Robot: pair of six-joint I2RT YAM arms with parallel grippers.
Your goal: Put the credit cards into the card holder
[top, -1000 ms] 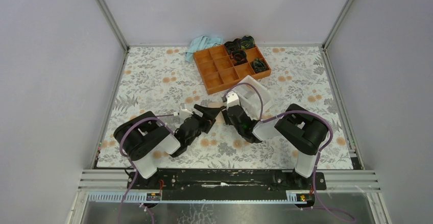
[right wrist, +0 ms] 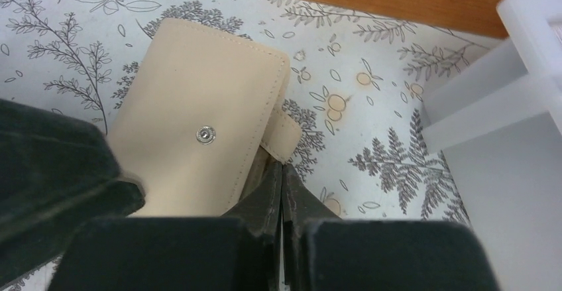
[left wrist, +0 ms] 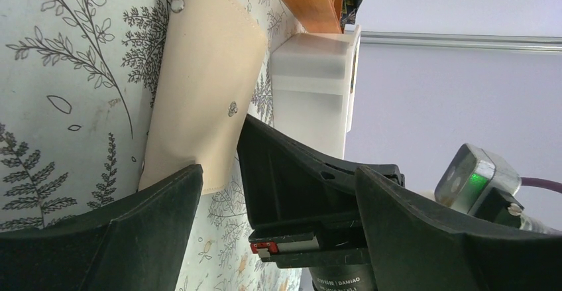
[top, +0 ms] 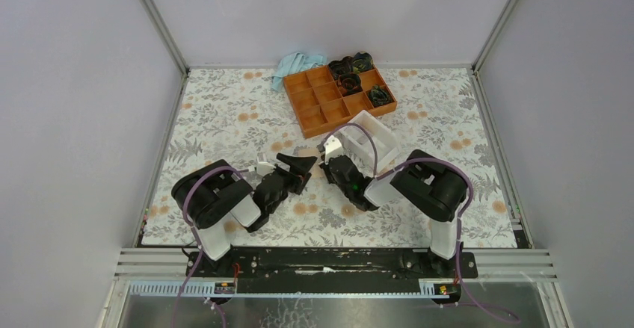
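The beige card holder lies on the table with a metal snap on its face; in the left wrist view the holder (left wrist: 205, 72) shows two snaps. A small tab (right wrist: 283, 135) sticks out from its right edge. My right gripper is shut, its tips at that edge by the tab; I cannot tell if the tab's corner is between them. My left gripper is open, one finger (left wrist: 179, 205) over the holder's near end. From above, both grippers cover much of the holder. No credit card can be clearly made out.
A white bin (top: 389, 145) stands right of the holder, close to my right arm. Behind them is a wooden compartment box (top: 314, 128) with dark rolled items (top: 349, 83). A blue cloth (top: 295, 64) lies at the back. The table's left and right sides are clear.
Over the last second my right gripper shifted a little left. My left gripper moved slightly left. The bin and the wooden box stayed put.
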